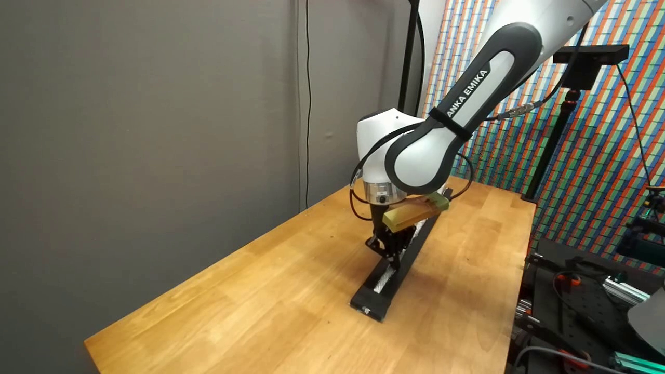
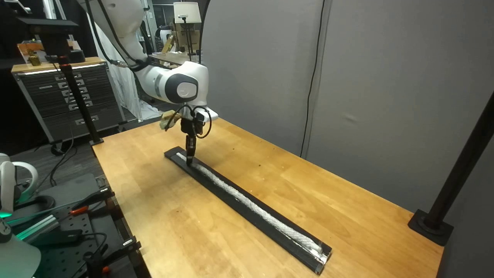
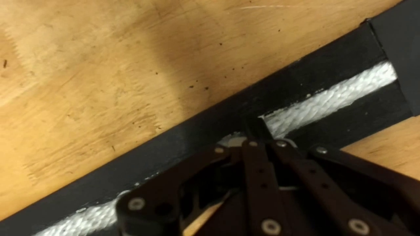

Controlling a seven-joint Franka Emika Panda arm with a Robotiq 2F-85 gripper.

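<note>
A long black channel lies diagonally across the wooden table. Along its groove runs a white braided rope, seen in the wrist view as white rope on both sides of the fingers. My gripper points straight down near the channel's far end in exterior view 2, its tips at the groove. In the wrist view the gripper is shut, its fingertips dark over the rope line; the rope right beneath them is hidden. Nothing clearly shows between the fingers. In exterior view 1 the gripper stands over the channel's near part.
The wooden table is bare on both sides of the channel. A black post stands at the right corner in exterior view 2. A tool-laden side shelf borders the table's left edge there. A grey wall runs behind.
</note>
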